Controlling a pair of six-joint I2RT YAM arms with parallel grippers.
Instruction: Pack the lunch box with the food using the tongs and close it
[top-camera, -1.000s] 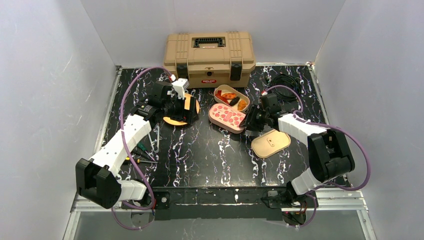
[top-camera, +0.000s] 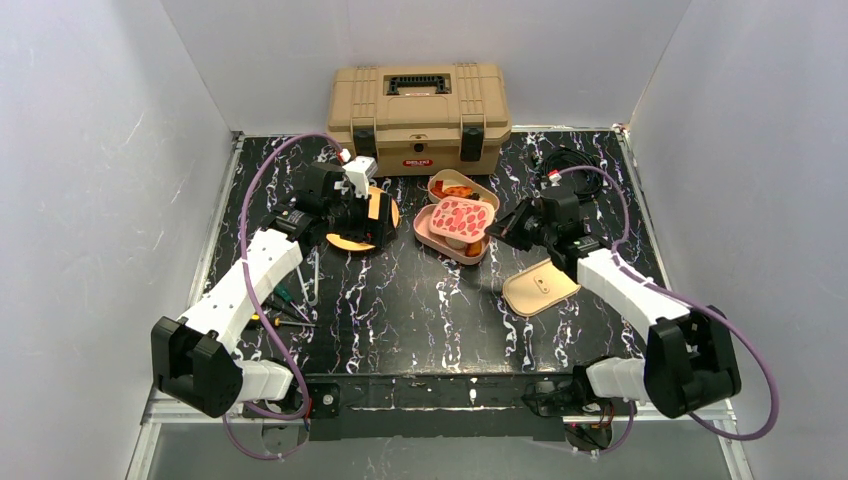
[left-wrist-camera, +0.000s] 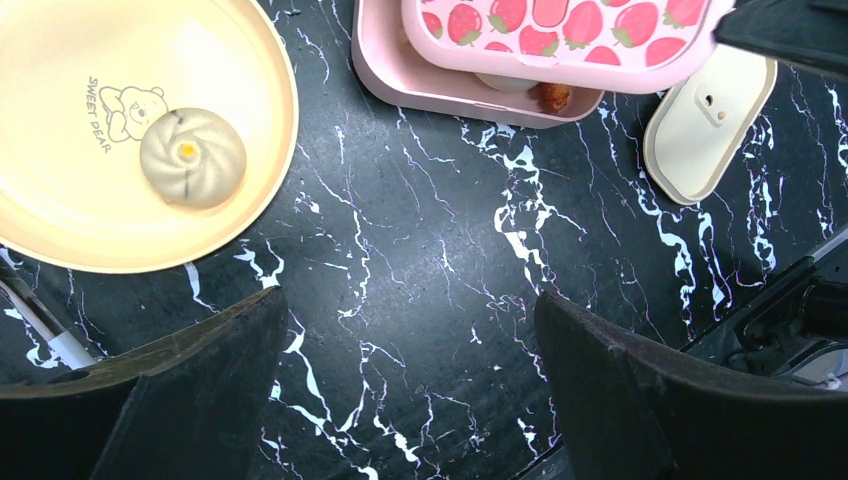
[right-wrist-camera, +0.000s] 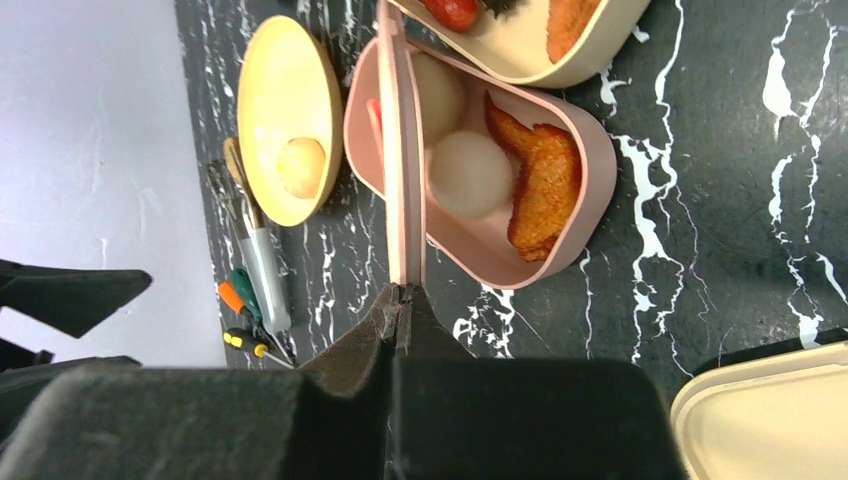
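My right gripper is shut on the edge of the pink strawberry lid (top-camera: 462, 219), which hangs above the pink lunch box (top-camera: 432, 240). Inside that box (right-wrist-camera: 597, 170), in the right wrist view, lie two pale round pieces and a browned piece of meat (right-wrist-camera: 546, 185). A beige lunch box (top-camera: 482, 190) with food stands behind it. My left gripper is open and empty, over the table near the yellow plate (left-wrist-camera: 282, 130). On that plate sits a pale bun (left-wrist-camera: 193, 158).
A plain beige lid (top-camera: 541, 288) lies at the right front. Tools (top-camera: 290, 302) lie at the left, a black cable coil (top-camera: 568, 168) at the back right. A large tan toolbox (top-camera: 420, 120) fills the back. The table's front middle is clear.
The strawberry lid has risen off the pink box with my right gripper, shifting up and slightly right, and uncovers some of the food. My left arm has stayed in place.
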